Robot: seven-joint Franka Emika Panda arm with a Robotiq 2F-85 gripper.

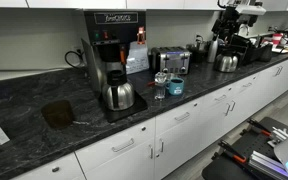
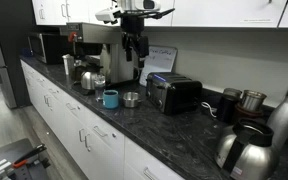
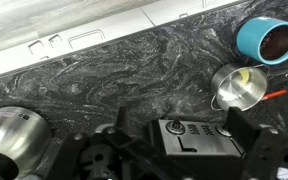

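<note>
My gripper stands open in the wrist view, with nothing held between its dark fingers. It hangs above the counter; in exterior view 2 the gripper is high over the worktop, near the upper cabinets. Below it in the wrist view lies a black and silver toaster, partly covered by the gripper. A small metal pot with something yellow inside sits to the right, beside a blue mug holding dark contents. At left is a shiny steel kettle.
A coffee maker with a steel carafe stands along the wall, and a clear glass is close by. A tall steel bottle is behind the kettle. The counter front has bare room.
</note>
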